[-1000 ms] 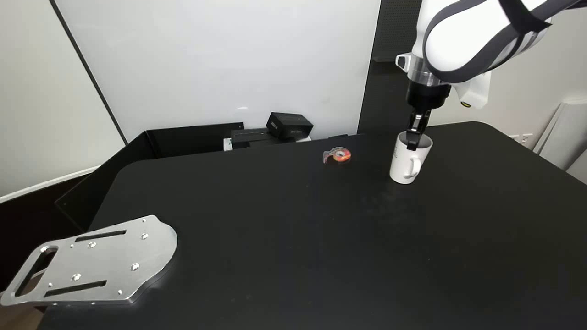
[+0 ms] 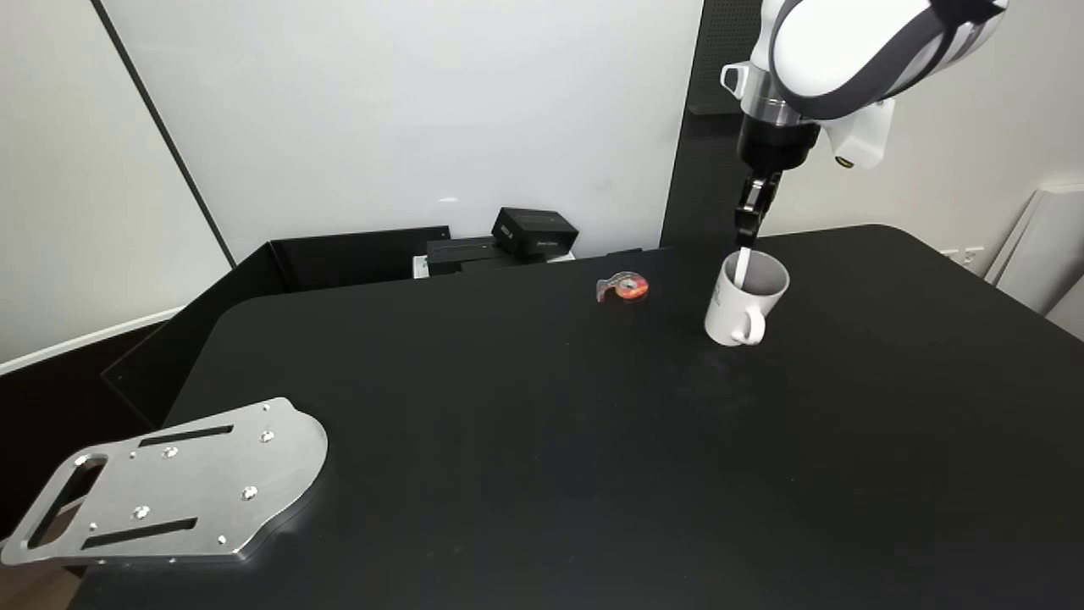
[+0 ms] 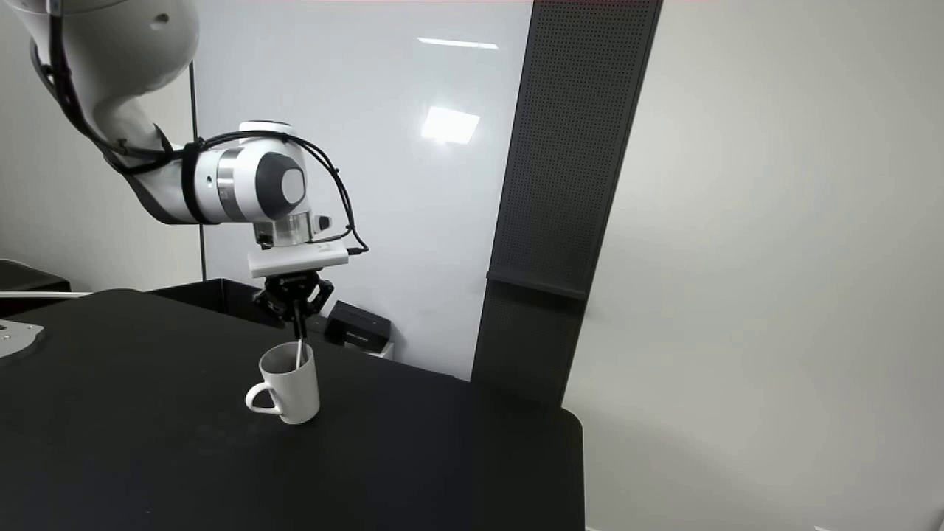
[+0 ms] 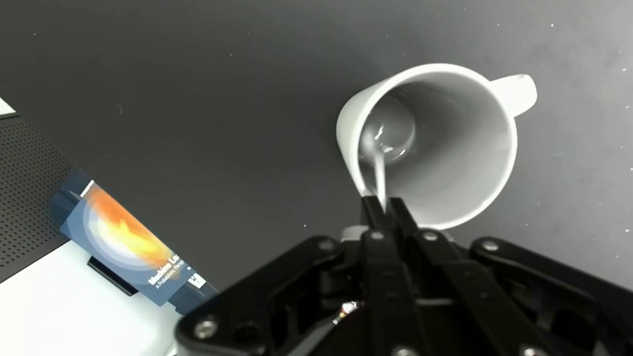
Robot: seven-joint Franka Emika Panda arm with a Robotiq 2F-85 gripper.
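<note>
A white mug (image 2: 731, 314) stands on the black table, its handle toward the front in the first exterior view and to the left in the second. My gripper is shut on a thin white stick (image 4: 380, 172), whose lower end reaches down into the mug; whether that end is a spoon is too blurred to tell. From the first exterior view, the fingertips are just above the rim, with the white stick (image 2: 743, 266) slanting below them. In the second exterior view the stick (image 3: 299, 354) leans near the mug's inner wall.
A small tape dispenser (image 2: 622, 286) lies left of the mug. Black boxes (image 2: 535, 232) sit behind the table's back edge. A grey metal plate (image 2: 203, 478) rests at the front left. A blue and orange printed cover (image 4: 130, 243) shows in the wrist view. The table's middle is clear.
My gripper has risen and shifted slightly left, out of the mug's opening. The white stick now shows below its fingertips. The mug has moved a little left and toward the front.
</note>
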